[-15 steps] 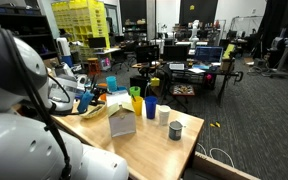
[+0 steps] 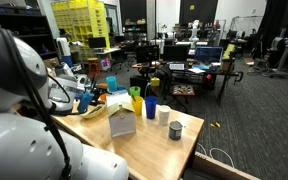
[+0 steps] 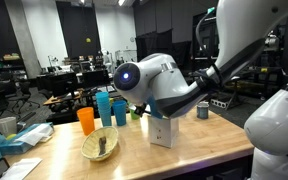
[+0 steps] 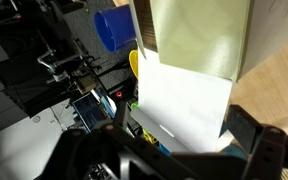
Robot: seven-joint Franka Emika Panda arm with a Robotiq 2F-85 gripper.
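A white box (image 2: 122, 122) stands upright on the wooden table, its top flap raised. It also shows in exterior view 2, where the box (image 3: 164, 132) is partly behind the arm. In the wrist view, my gripper is open, with dark fingers (image 4: 246, 128) set wide apart at the lower edge. A pale panel of the box (image 4: 184, 90) fills the view beyond the fingers; whether they touch it I cannot tell. The arm hides most of the gripper in exterior view 2.
A shallow basket (image 3: 100, 145) lies beside an orange cup (image 3: 86, 120) and blue cups (image 3: 104, 105). Past the box stand a yellow cup (image 2: 137, 104), a blue cup (image 2: 151, 104), a white cup (image 2: 164, 116) and a grey mug (image 2: 175, 130). Bare table (image 2: 154, 155) lies toward the near right.
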